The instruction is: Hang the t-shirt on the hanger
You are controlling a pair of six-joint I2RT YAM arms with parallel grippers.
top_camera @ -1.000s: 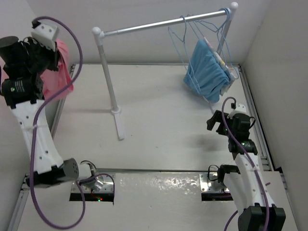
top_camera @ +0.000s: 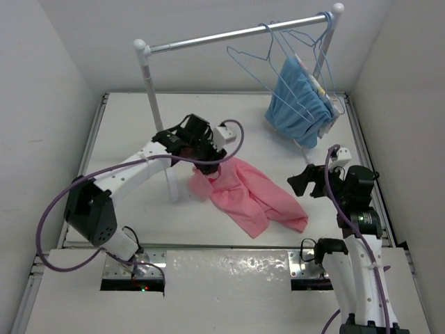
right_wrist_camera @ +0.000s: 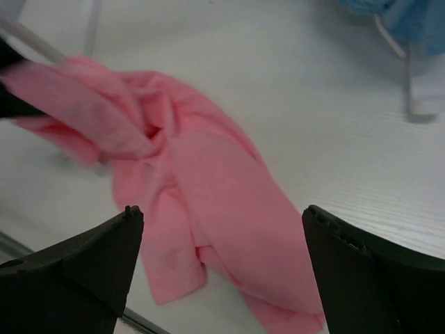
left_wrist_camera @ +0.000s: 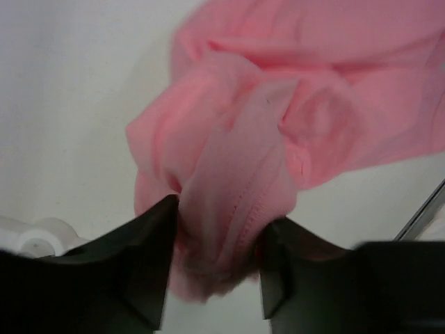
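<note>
A pink t-shirt (top_camera: 257,198) lies crumpled and spread on the white table below the rack. My left gripper (top_camera: 212,167) is over its upper left end; in the left wrist view a bunched fold (left_wrist_camera: 233,174) sits between the blurred fingers, and whether they grip it I cannot tell. My right gripper (top_camera: 306,182) hangs open to the right of the shirt, nothing between its fingers; the right wrist view shows the shirt ahead of it.
A clothes rack (top_camera: 236,33) spans the back, with blue wire hangers (top_camera: 243,66) and a blue garment (top_camera: 295,108) at its right. Bare table (top_camera: 118,216) shows at left.
My left gripper has come from the far left, bringing the pink shirt down onto the table centre. The right arm has shifted slightly toward the front.
</note>
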